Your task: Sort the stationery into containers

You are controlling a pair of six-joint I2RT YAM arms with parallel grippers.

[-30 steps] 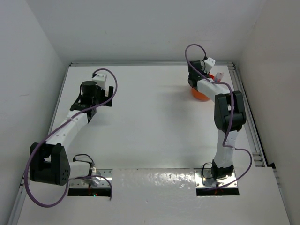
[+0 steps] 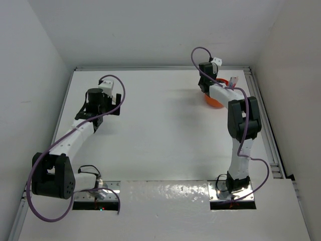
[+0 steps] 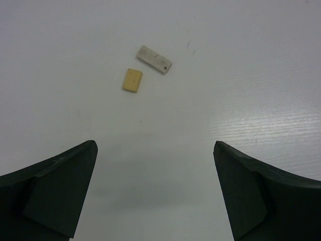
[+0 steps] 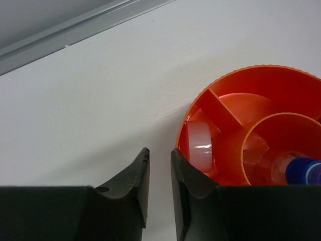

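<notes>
An orange divided container [image 2: 213,101] [image 4: 281,83] sits at the right of the table, partly under my right gripper. It holds a pale piece [image 4: 199,145] in a side compartment and a blue-capped item [image 4: 306,170] in the round cup. The right gripper is at the container's left rim, its fingers part open, with nothing visible between them. My left gripper is open and empty over the left of the table. Beyond its fingers, in the left wrist view, lie a small yellow block [image 3: 132,80] and a grey-white block [image 3: 154,59].
The middle of the white table [image 2: 165,130] is clear. Metal rails [image 2: 160,68] and walls bound the back and sides. A pink-and-clear item [image 2: 233,81] stands at the container's back right.
My right gripper has shifted slightly left from over the orange container toward its left edge. The left arm has not moved.
</notes>
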